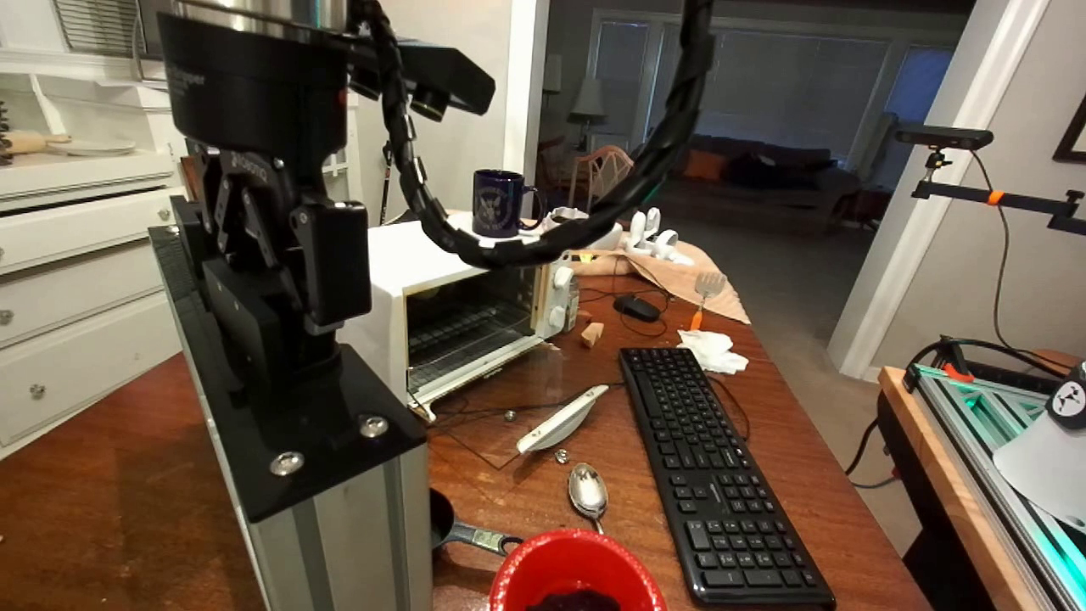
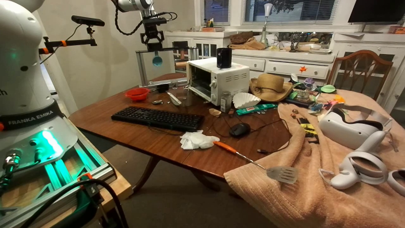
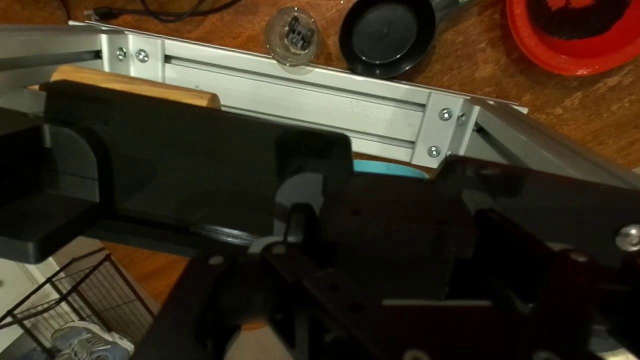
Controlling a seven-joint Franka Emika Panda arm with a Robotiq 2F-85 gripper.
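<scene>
My gripper (image 1: 272, 311) stands over the black top plate (image 1: 336, 433) of an aluminium frame, its fingers apart. One finger (image 1: 338, 266) is plain to see in exterior view 1. A black block (image 1: 248, 316) sits between the fingers on the plate; whether they touch it is hard to tell. In exterior view 2 the gripper (image 2: 152, 40) is above the frame (image 2: 141, 68), and a round blue piece (image 2: 157, 60) hangs below the plate. Dark parts fill much of the wrist view, with a blue edge (image 3: 390, 168) showing past them.
Near the frame are a red bowl (image 1: 577, 570) with dark contents, a small black pan (image 3: 388, 36) and a clear cup (image 3: 292, 37). A white toaster oven (image 1: 448, 295) carries a dark mug (image 1: 496, 204). The keyboard (image 1: 718, 473) and spoon (image 1: 587, 490) lie on the table.
</scene>
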